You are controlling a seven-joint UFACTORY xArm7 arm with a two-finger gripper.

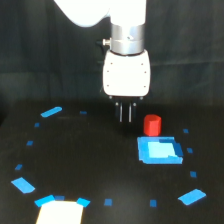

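My gripper (125,119) hangs below the white arm, near the middle of the camera view. Its thin dark fingers point down with a gap between them, and nothing shows in that gap. To the right of the fingers stands a small red cylinder (152,125), upright and apart from the gripper. Right in front of the cylinder lies a blue square tray or frame (141,152) with a white middle. The cylinder's base is close to the tray's back edge; whether they touch I cannot tell.
Blue tape strips (51,112) and several small blue marks lie on the dark table (95,155). A pale box-like object (60,213) sits at the bottom left edge, on blue tape. The middle and left of the table are otherwise clear.
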